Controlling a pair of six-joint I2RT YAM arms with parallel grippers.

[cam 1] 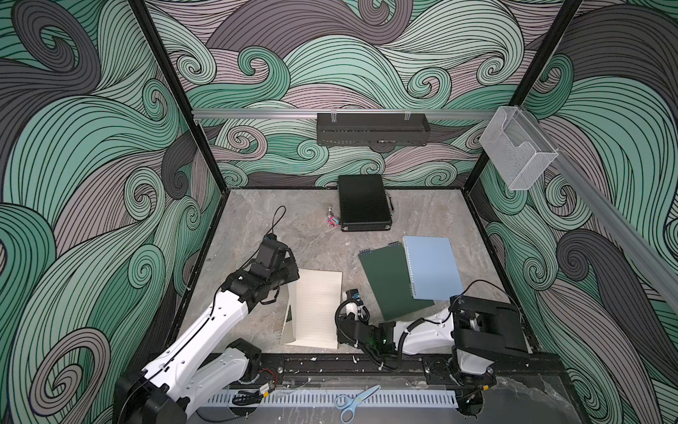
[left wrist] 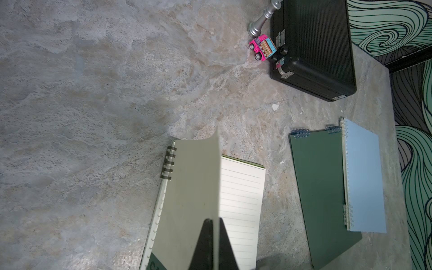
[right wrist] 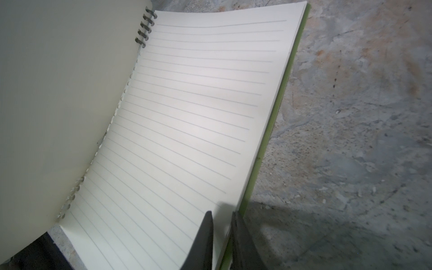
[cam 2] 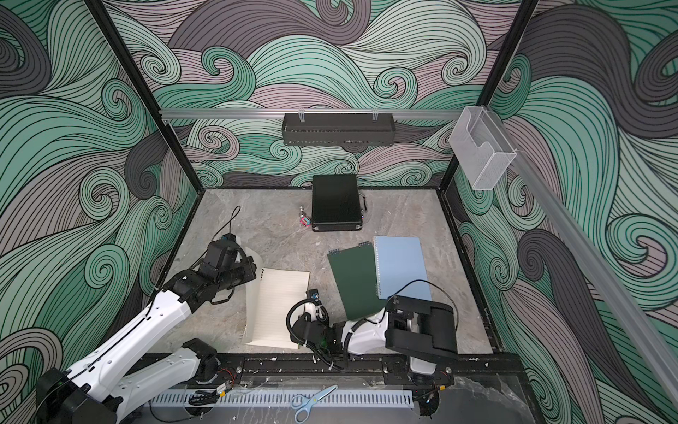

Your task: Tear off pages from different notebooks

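A ring-bound notebook lies open at the front of the table, its lined page (cam 1: pixel 317 311) facing up over a green back cover (right wrist: pixel 263 139). My left gripper is shut on the notebook's greyish front cover (left wrist: pixel 193 180), which stands raised from the rings at the left. In the right wrist view, my right gripper is shut on the notebook's right edge near its lower end; how many sheets it pinches is hard to tell. To the right lie a dark green notebook (cam 1: pixel 388 279) and, partly over it, a light blue notebook (cam 1: pixel 432 268).
A black case (cam 1: pixel 363 201) stands at the back, with a pink toy car (left wrist: pixel 262 47) and a silver piece (left wrist: pixel 263 19) beside it. Blue scissors (cam 1: pixel 355 402) lie beyond the front edge. A mesh basket (cam 1: pixel 519 148) hangs at the right. The back left table is clear.
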